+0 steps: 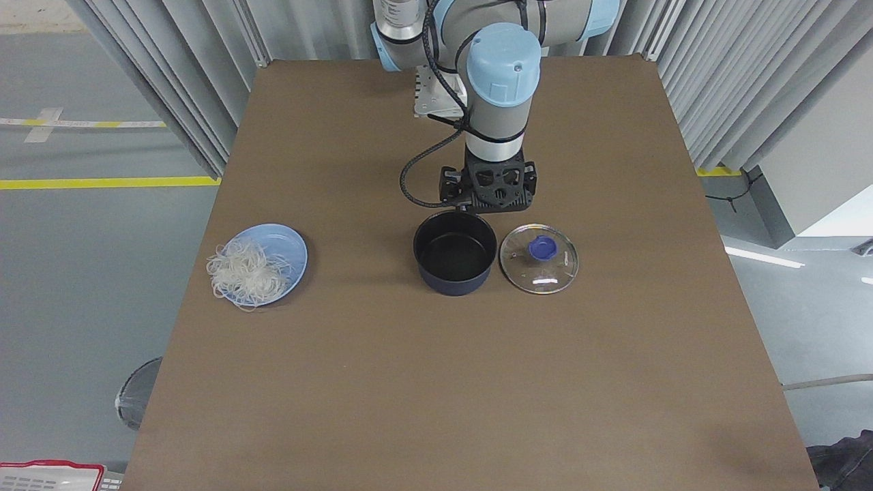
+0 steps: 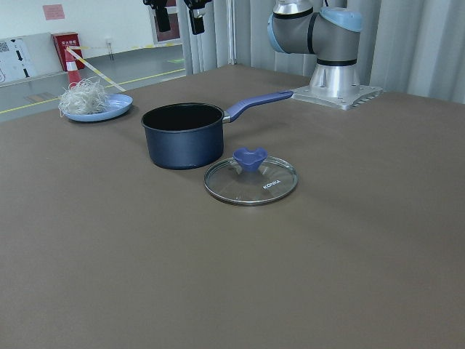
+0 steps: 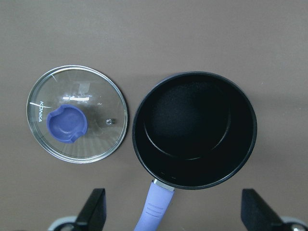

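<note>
My gripper is open, high above the dark blue saucepan (image 3: 195,127), straddling the line of its lilac handle (image 3: 154,207) with nothing between the fingers; in the left view its two fingertips (image 2: 197,23) hang in the air at the top. The glass lid (image 1: 537,270) with a blue knob (image 3: 67,122) lies on the table beside the pan, apart from it. A blue plate (image 1: 286,254) with a heap of white noodles (image 1: 245,274) lies to the pan's left in the front view.
The brown table (image 1: 458,384) is clear in front and around these objects. The robot base (image 2: 336,94) stands at the back edge, with curtains behind it.
</note>
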